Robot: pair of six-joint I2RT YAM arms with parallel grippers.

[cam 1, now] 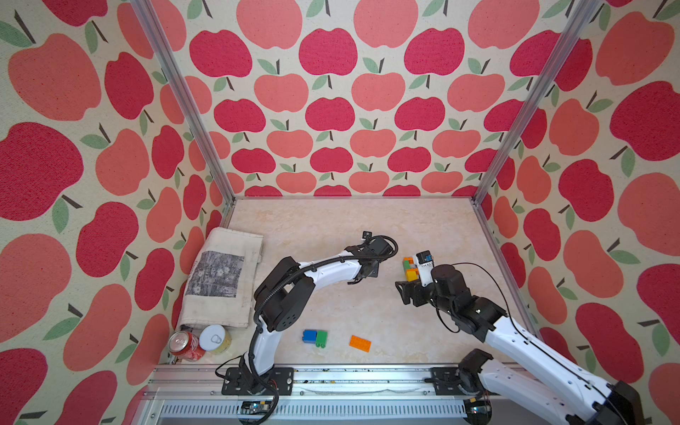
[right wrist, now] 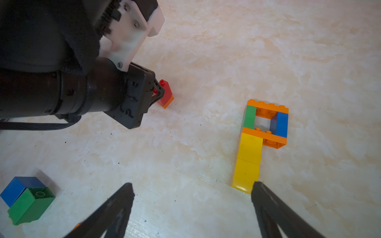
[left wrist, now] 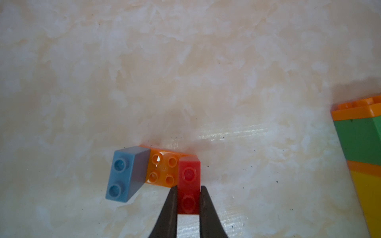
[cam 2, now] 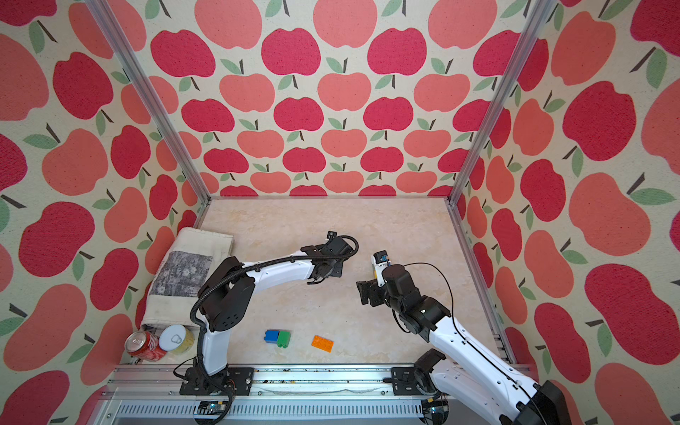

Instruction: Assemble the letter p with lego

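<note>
In the left wrist view, my left gripper is shut on a small red brick (left wrist: pixel 189 174) standing at the right end of an orange brick (left wrist: pixel 162 168). At that orange brick's other end stands a light blue brick (left wrist: pixel 125 174); bare studs show between the two. Whether the red one is pressed fully down cannot be seen. My right gripper is open and empty, its fingers on either side of bare table. Beyond it lies a P-shaped build (right wrist: pixel 250 152) of yellow, orange, green and dark blue bricks.
A loose blue brick (cam 1: pixel 309 336) and green brick (cam 1: pixel 321 338) touch near the front edge. An orange brick (cam 1: pixel 360 343) lies to their right. Farther left are a folded cloth (cam 1: pixel 233 248), a red can (cam 1: pixel 185 343) and a pale-lidded jar (cam 1: pixel 214 338). The back of the table is clear.
</note>
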